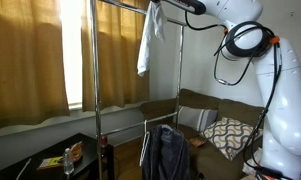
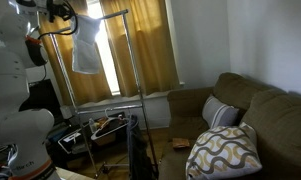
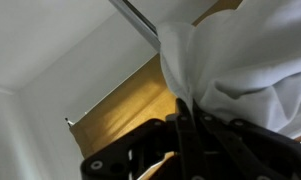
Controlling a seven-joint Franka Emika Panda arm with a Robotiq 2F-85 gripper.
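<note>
A white cloth (image 1: 151,40) hangs lengthwise beside the top rail of a tall metal rack (image 1: 95,75). In the wrist view the same cloth (image 3: 245,60) bunches up at my gripper, which is shut on it. Exterior view 2 shows my gripper (image 2: 66,12) high at the upper left, with the cloth (image 2: 86,50) dangling below and to its right. The fingertips lie beyond the top edge in exterior view 1. Whether the cloth touches the rail cannot be told.
Dark clothing (image 1: 166,152) hangs on a lower rail. A brown sofa (image 2: 275,115) with patterned cushions (image 2: 222,152) stands by the wall. On a dark table (image 1: 45,165) are a bottle (image 1: 68,160) and small items. Yellow curtains (image 1: 30,65) cover the window behind.
</note>
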